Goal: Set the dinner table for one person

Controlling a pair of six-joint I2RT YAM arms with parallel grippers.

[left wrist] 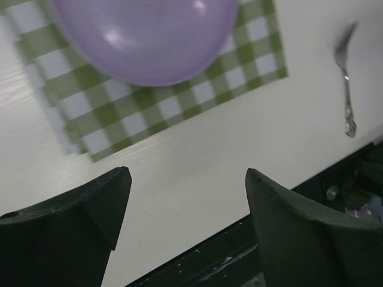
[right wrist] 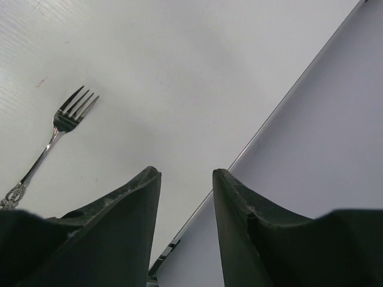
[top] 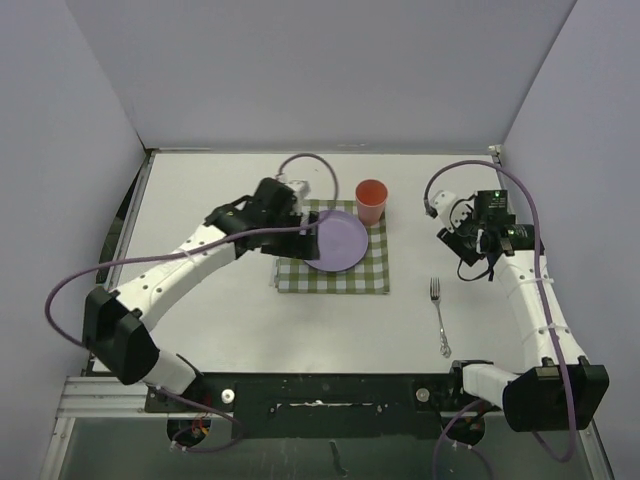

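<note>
The purple plate [top: 345, 243] sits on a green-and-white checked cloth [top: 335, 283], with a pink cup [top: 370, 207] at the cloth's back right corner. In the left wrist view my left gripper is open, nothing between its fingers; from above, it hangs over the plate's left side. A silver fork [top: 440, 318] lies right of the cloth, tines away from me. My right gripper is open and empty too, above bare table behind and right of the fork [right wrist: 42, 156]. The spoon does not show; the left arm covers that part of the table.
Grey walls [top: 320, 80] enclose the back and both sides of the white table [top: 230, 335]. Bare table lies in front of the cloth and between cloth and fork. A dark rail [top: 310, 390] runs along the near edge.
</note>
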